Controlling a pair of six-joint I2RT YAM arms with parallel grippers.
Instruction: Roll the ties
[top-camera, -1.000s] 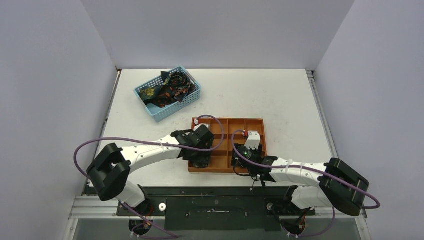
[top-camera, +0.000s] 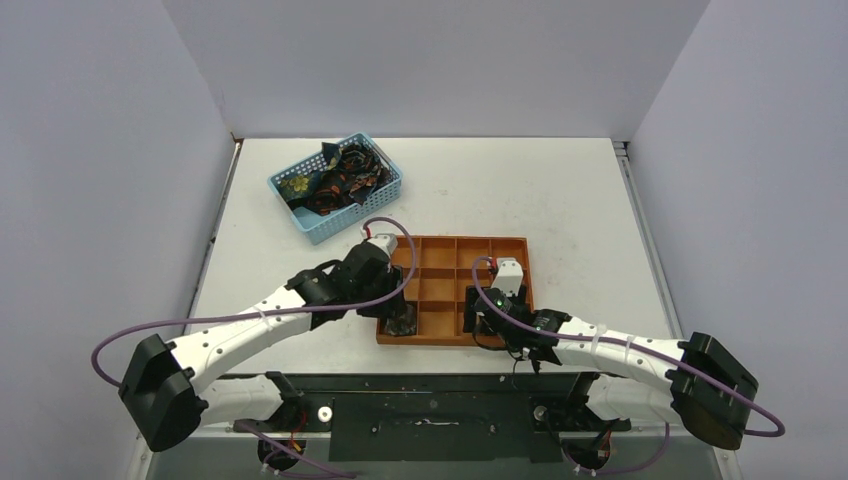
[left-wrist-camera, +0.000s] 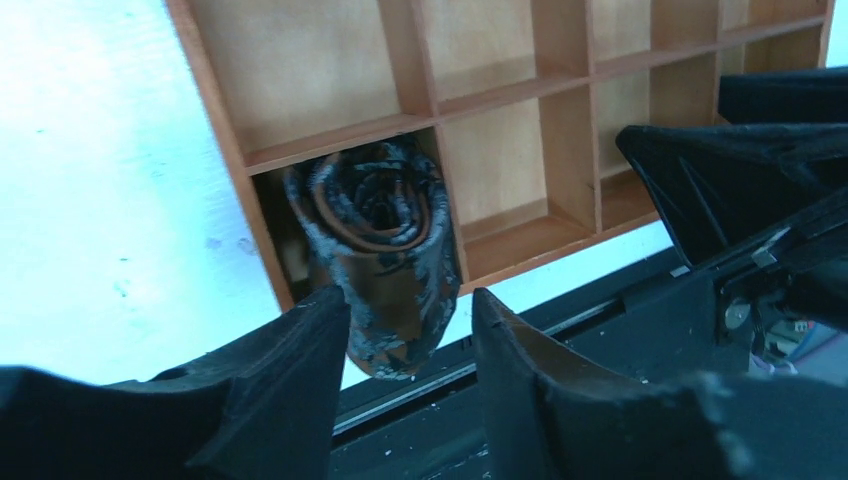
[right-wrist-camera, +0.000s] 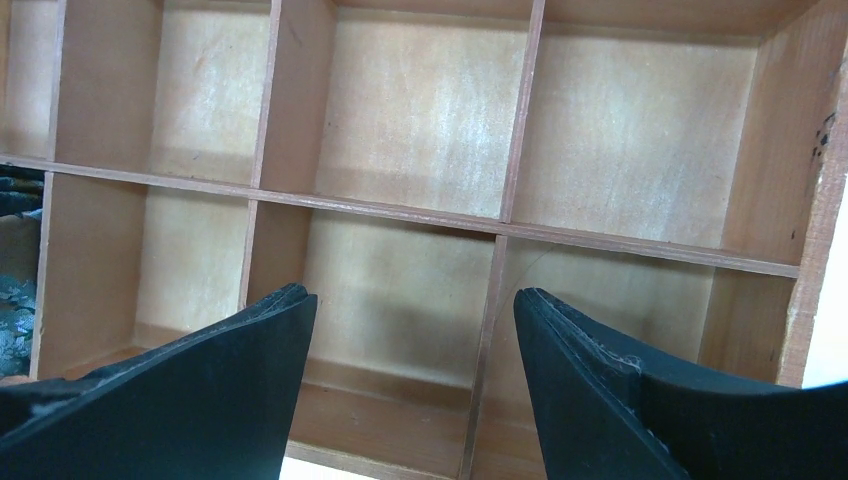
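A rolled tie (left-wrist-camera: 395, 280) with dark blue and brown pattern sits in the front-left compartment of the wooden divided box (top-camera: 436, 341). In the left wrist view my left gripper is open above that roll, its fingertips either side of it with no visible grip. My right gripper is open over the box's right-hand compartments, which appear empty, with nothing between its fingers. More dark patterned ties (top-camera: 340, 180) lie heaped in a blue plastic basket (top-camera: 330, 222) at the back left.
The white table (top-camera: 545, 180) is clear behind and to the right of the box. Grey walls stand at the back and sides. The two arms are close together over the box.
My left gripper has risen and moved leftward, leaving the roll in the front-left compartment. My right arm has shifted slightly to the right.
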